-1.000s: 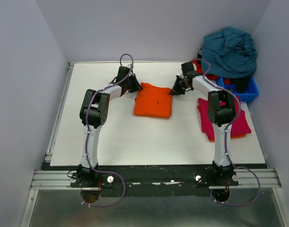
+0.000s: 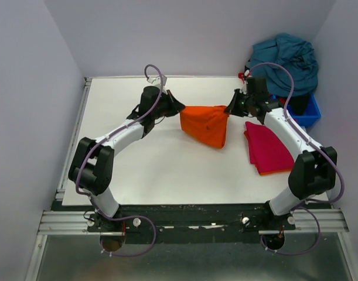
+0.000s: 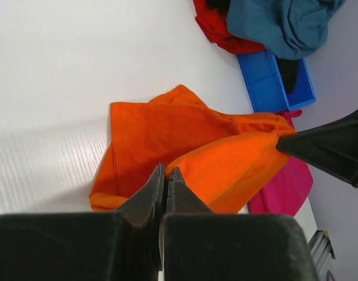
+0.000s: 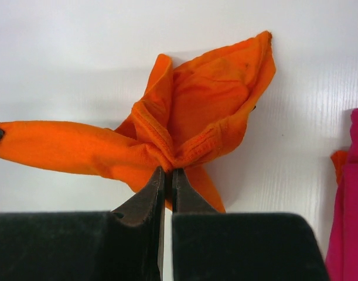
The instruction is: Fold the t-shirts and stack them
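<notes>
An orange t-shirt hangs stretched between the two grippers over the middle of the table, bunched and folded over itself in the wrist views. My left gripper is shut at its left upper corner, on the fabric in the left wrist view. My right gripper is shut on a bunched edge of the same shirt at its right. Folded pink and orange shirts lie stacked at the right of the table.
A blue bin with red, dark and teal cloth piled in and over it stands at the back right. The left and front of the white table are clear.
Both arms have risen and moved apart and rightward, with the orange shirt between them. The shirt has gone from a squarish spread to a narrower, slanted hanging shape.
</notes>
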